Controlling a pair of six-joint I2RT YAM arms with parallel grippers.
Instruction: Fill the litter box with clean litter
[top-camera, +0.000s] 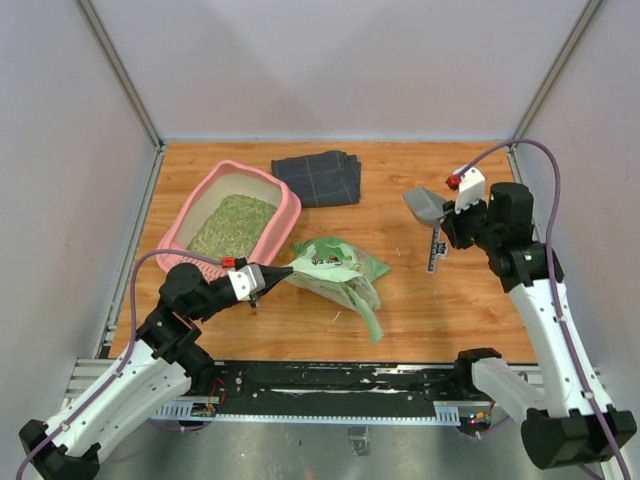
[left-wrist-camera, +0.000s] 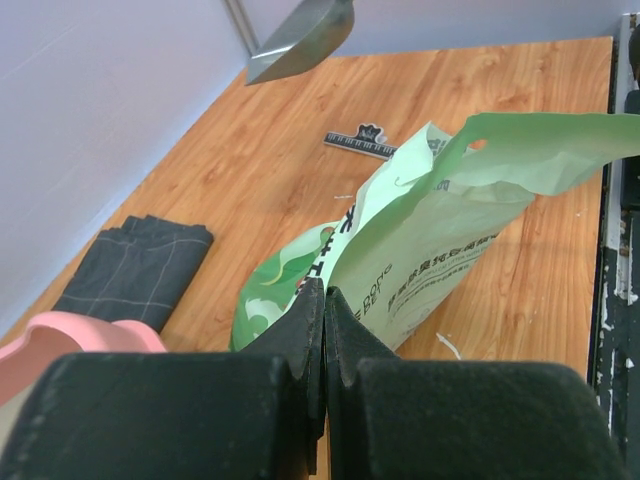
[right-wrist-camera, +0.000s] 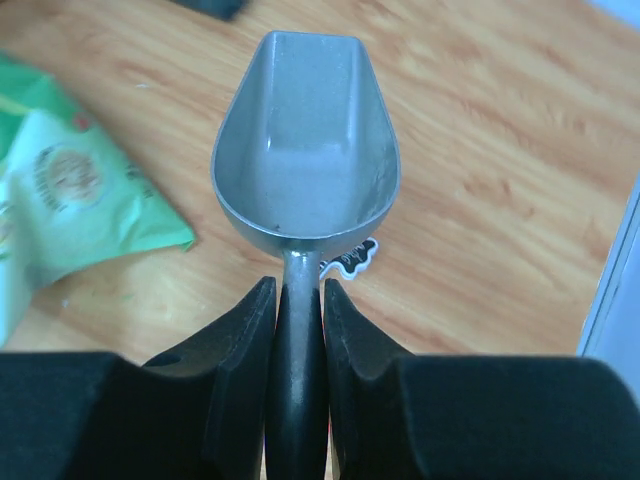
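The pink litter box (top-camera: 286, 210), with pale green granules inside, sits at the back left. The open green litter bag (top-camera: 335, 270) lies mid-table, and my left gripper (top-camera: 285, 273) is shut at its edge; in the left wrist view the paper (left-wrist-camera: 420, 260) rises from right at the fingertips. My right gripper is shut on the handle of a grey scoop, held raised right of the bag; the scoop (left-wrist-camera: 300, 40) also shows at the top of the left wrist view.
A dark folded cloth (top-camera: 316, 178) lies at the back, beside the box. A black-and-white bag clip (top-camera: 434, 250) lies below the scoop. Bare wood (top-camera: 450, 320) is free at the right.
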